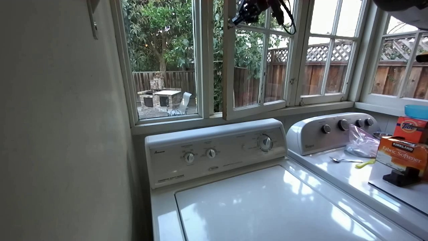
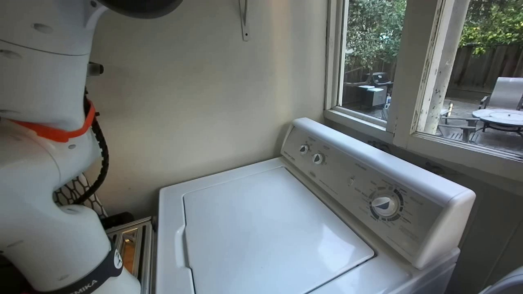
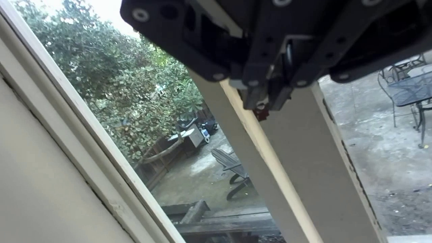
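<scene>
A white-framed casement window (image 1: 256, 107) stands ajar, its free left edge swung into the room. High on that edge, in exterior view 1, is a small latch (image 1: 230, 26), with my gripper (image 1: 234, 22) right at it. From the wrist view, the gripper has its black fingers close together over the sash edge. They are shut on a small metal piece, seemingly the latch, though the fingers hide most of it. A reddish-brown bit (image 3: 262, 113) shows just below the tips. Exterior view 2 has the window post (image 2: 414, 68) but not the gripper.
Below the window stands a white washer (image 1: 240, 201) with a raised control panel (image 1: 224, 152). A second machine (image 1: 337, 132) at right carries a fabric softener box (image 1: 401, 154), a plastic bag (image 1: 359, 142) and a spoon (image 1: 345, 160). The wall (image 1: 60, 120) bounds the left.
</scene>
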